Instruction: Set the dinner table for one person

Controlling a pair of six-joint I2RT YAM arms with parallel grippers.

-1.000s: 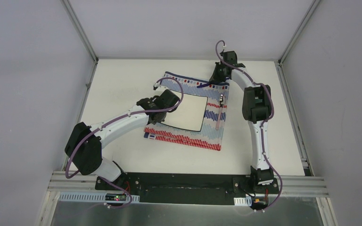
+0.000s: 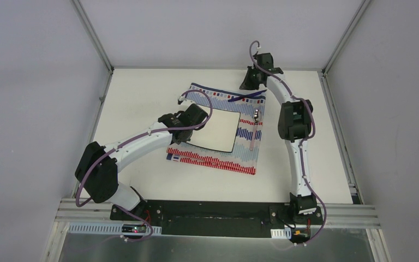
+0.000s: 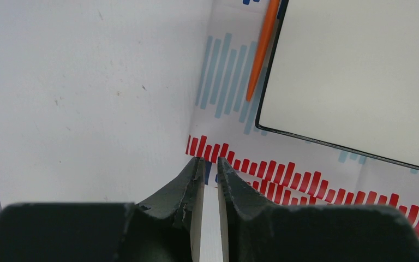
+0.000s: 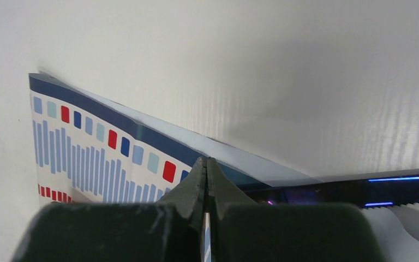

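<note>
A square cream plate (image 2: 218,131) lies on the striped placemat (image 2: 245,161). An orange utensil (image 3: 262,46) lies along the plate's left side. A spoon (image 2: 256,120) lies right of the plate. A dark blue knife (image 2: 240,98) lies across the mat's upper right edge, seen also as a dark serrated blade (image 4: 398,188) in the right wrist view. My left gripper is open, above the mat's lower left part. My right gripper is shut, above the back edge by the knife, with nothing seen between its fingers.
The white table (image 2: 125,93) is bare around the mat. Walls and metal rails border it at the sides and back. The mat's edges show folded layers.
My right gripper has moved up in the top view and slightly left, away from over the knife, which has not visibly moved. The left arm is still.
</note>
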